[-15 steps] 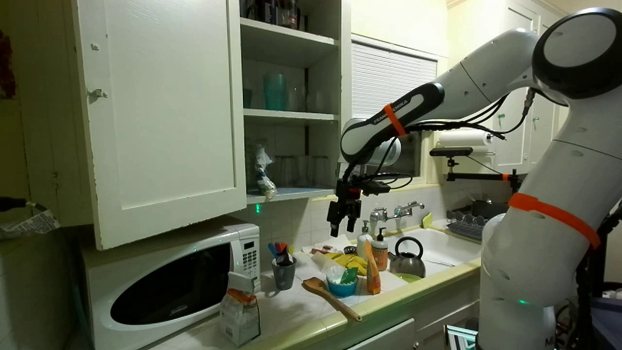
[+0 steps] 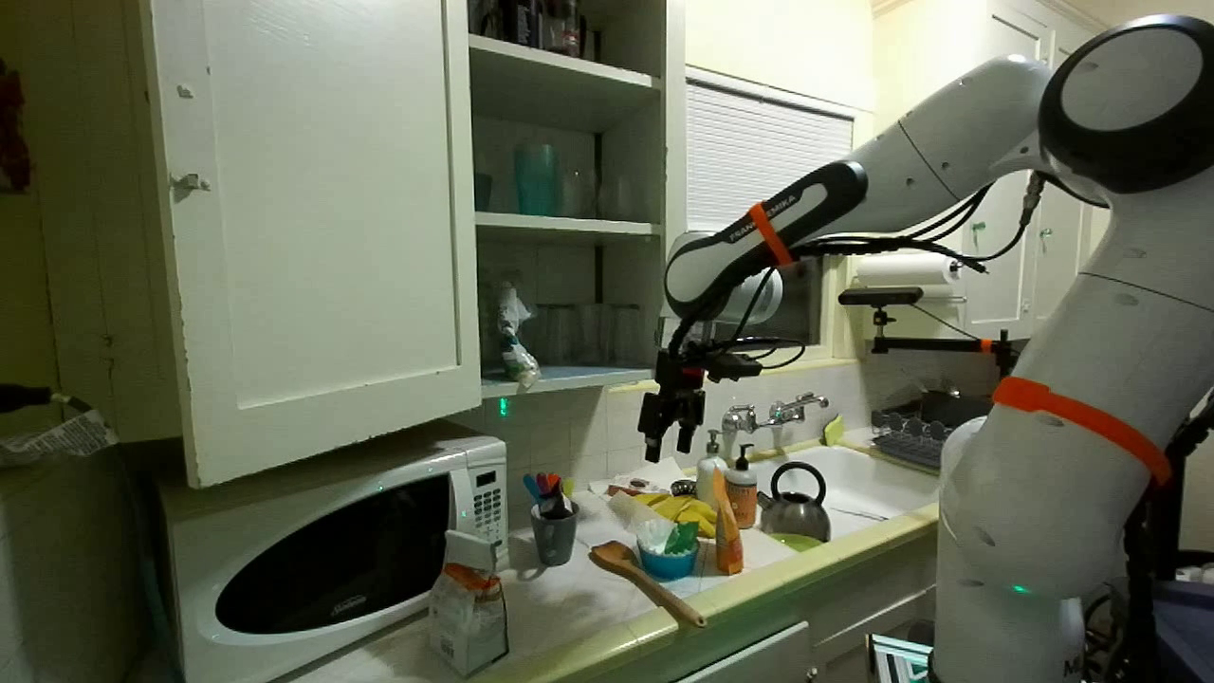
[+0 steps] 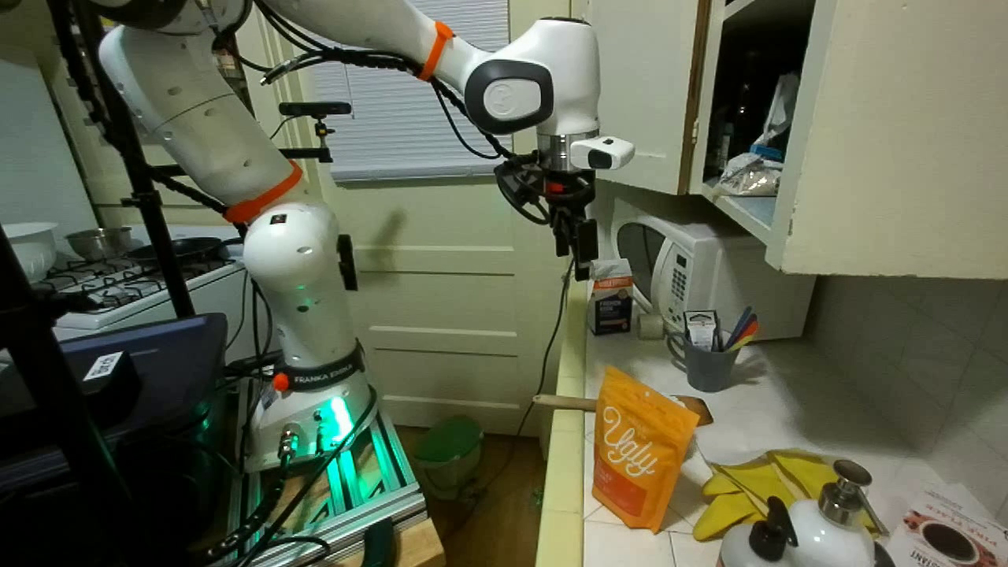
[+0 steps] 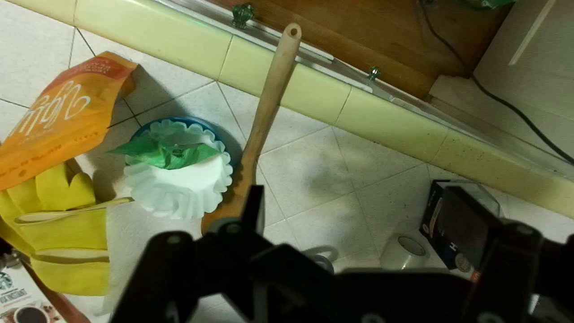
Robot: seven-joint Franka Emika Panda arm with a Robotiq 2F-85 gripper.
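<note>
My gripper (image 2: 671,442) hangs above the counter, fingers pointing down and touching nothing. In the wrist view its two black fingers (image 4: 254,207) stand wide apart, with only air and the counter far below between them. Beneath lies a wooden spatula (image 4: 263,118), its handle reaching over the counter's yellow edge. Beside the spatula sits a blue bowl (image 2: 667,560) holding white paper liners (image 4: 183,188) and a crumpled green piece (image 4: 169,153). An orange pouch (image 3: 644,449) stands upright close by. Yellow gloves (image 4: 64,226) lie next to it.
A grey cup of utensils (image 2: 554,535), a small bag (image 2: 469,620) and a microwave (image 2: 341,558) occupy the other end. Soap bottles (image 2: 742,489) and a kettle (image 2: 797,518) stand toward the sink (image 2: 882,484). The cabinet door (image 2: 319,216) hangs open, its shelves exposed.
</note>
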